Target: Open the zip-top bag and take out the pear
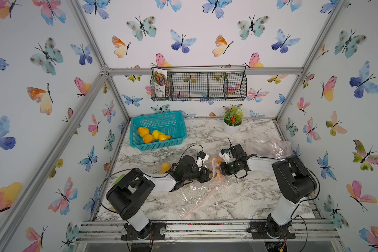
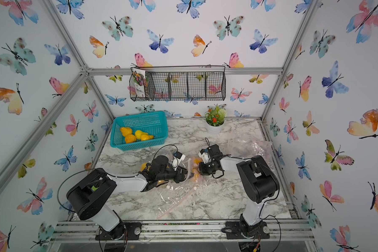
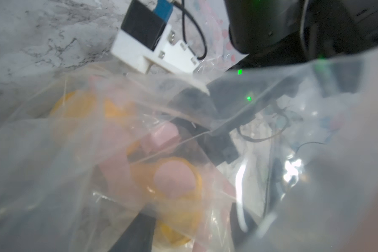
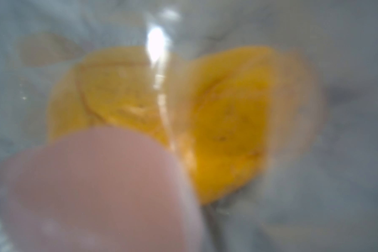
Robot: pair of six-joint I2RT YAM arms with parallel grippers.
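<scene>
The clear zip bag (image 1: 199, 203), with a pink strip, lies in the middle of the table between my grippers. Orange-yellow pears show through it. In the left wrist view, cloudy film drapes over two pears (image 3: 176, 224). My left gripper (image 1: 207, 176) is at the bag's left side, its dark fingers (image 3: 136, 233) spread behind film with a pear visible between them; contact cannot be made out. From the right, my right gripper (image 1: 223, 169) reaches the bag. In the right wrist view, film and a blurred pink shape cover two pears (image 4: 231, 121), hiding the fingers.
At the back left stands a teal basket (image 1: 168, 144) with several yellow pears. A potted plant (image 1: 232, 118) is at the back; another clear bag (image 1: 277, 147) lies back right. A yellow fruit (image 1: 165, 168) rests behind my left arm. The front right table is clear.
</scene>
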